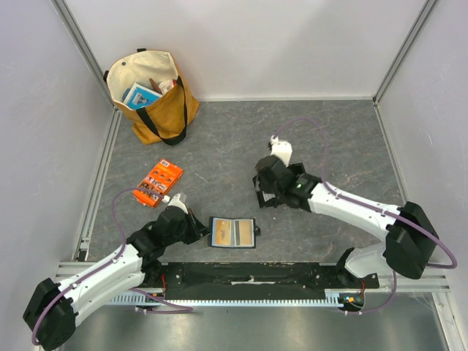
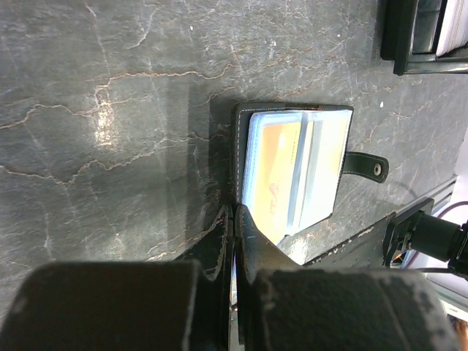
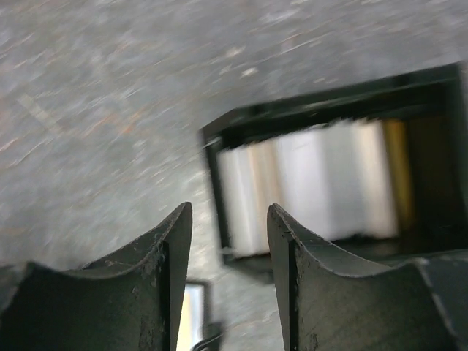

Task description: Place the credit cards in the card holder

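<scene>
The open black card holder (image 1: 232,232) lies near the front edge with cards in it, also seen in the left wrist view (image 2: 274,168). My left gripper is shut at its left edge, nothing visible between its fingers. My right gripper is part open with nothing between its fingers, over a black tray (image 3: 336,104) of pale cards (image 3: 329,175), which is blurred in the right wrist view and partly hidden by the arm from above.
An orange flat pack (image 1: 159,181) lies left of the holder. A tan bag (image 1: 171,117) with items stands at the back left. The back middle and right of the table are clear.
</scene>
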